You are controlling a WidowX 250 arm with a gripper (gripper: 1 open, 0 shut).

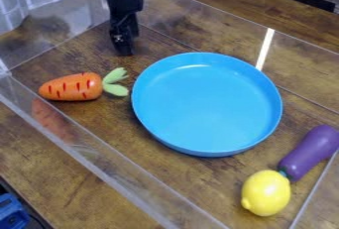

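Observation:
A toy carrot (73,87) with orange body and pale green leaves lies left of a large round blue plate (205,105), its leaves pointing toward the plate. The black gripper (122,43) is low at the back left, above and behind the carrot and apart from it. Its fingers are dark and small, so whether they are open or shut is unclear.
A yellow lemon (267,192) and a purple eggplant (310,152) lie at the front right. Clear walls border the wooden surface. The floor behind the plate and at the front left is clear.

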